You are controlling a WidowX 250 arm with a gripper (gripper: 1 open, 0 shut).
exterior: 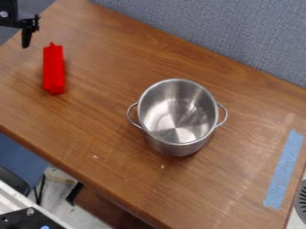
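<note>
My gripper [27, 32] is at the top-left edge of the camera view, dark and only partly visible, its fingers pointing down; its state is hard to make out at this size. Below it and a little to its right lies a red elongated object [54, 70] on the wooden table [125, 179]. Right of centre stands an empty steel pot [177, 116] with two side handles.
A strip of blue tape [282, 170] runs along the table's right side. A grey padded wall [227, 40] borders the back. Bare wood lies between the red object and the pot, and cables show beyond the lower-left edge.
</note>
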